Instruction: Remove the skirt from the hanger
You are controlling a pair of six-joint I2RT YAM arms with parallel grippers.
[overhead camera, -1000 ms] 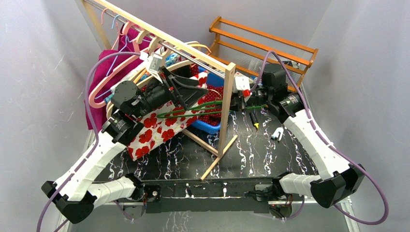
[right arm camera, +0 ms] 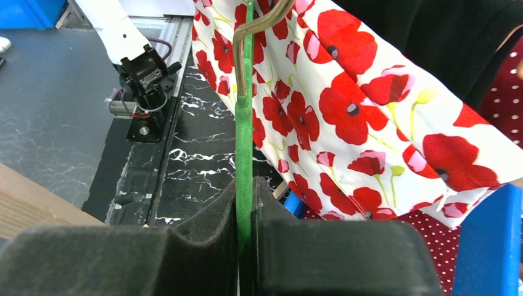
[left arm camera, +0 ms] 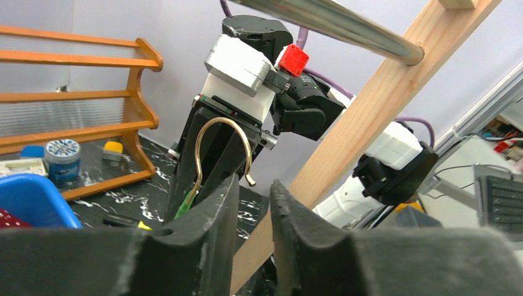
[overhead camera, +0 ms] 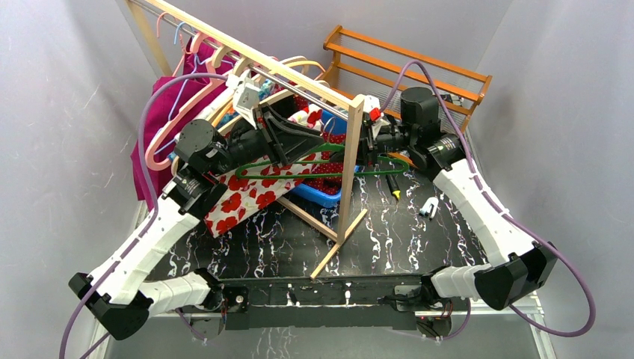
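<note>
A green hanger (overhead camera: 269, 176) with a brass hook (left arm camera: 222, 120) is gripped by my right gripper, which is shut on it. The white skirt with red poppies (overhead camera: 247, 196) hangs below and behind the hanger in the top view; in the right wrist view the skirt (right arm camera: 364, 123) fills the upper right, behind the hanger's green bar. Whether skirt and hanger touch, I cannot tell. My left gripper stands partly open just short of the hook, with a gap between its fingertips and nothing seen in it.
The rack's wooden post (overhead camera: 350, 172) rises close to both grippers, under the rail (overhead camera: 299, 73). Other garments and hangers (overhead camera: 187, 112) crowd the left. A blue bin (overhead camera: 318, 196) sits behind. A wooden shelf (overhead camera: 407, 52) stands at the back.
My left gripper has shifted right, toward the hook. The right gripper has moved slightly left, and the hanger has turned, showing more of its length and its hook. The skirt has swung a little.
</note>
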